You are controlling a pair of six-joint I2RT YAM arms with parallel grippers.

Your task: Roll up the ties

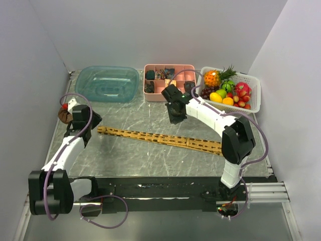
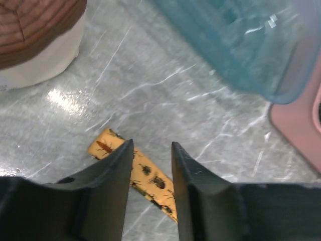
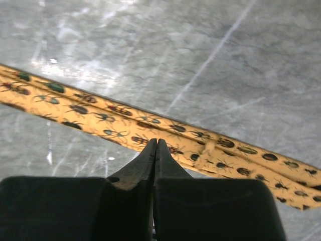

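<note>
A long yellow tie (image 1: 150,137) printed with insects lies stretched flat across the grey table, its left end (image 2: 105,145) in the left wrist view below my left gripper, whose fingers stand apart with nothing seen between them. My right gripper is shut, hanging over the middle of the tie (image 3: 95,113), where a cross band shows on the strip; nothing shows between its fingertips.
A teal plastic tray (image 1: 107,83) is at the back left, a pink compartment box (image 1: 169,99) at the back middle, a basket of fruit (image 1: 255,105) at the back right. A brown round object (image 2: 35,25) sits at the left. The front of the table is clear.
</note>
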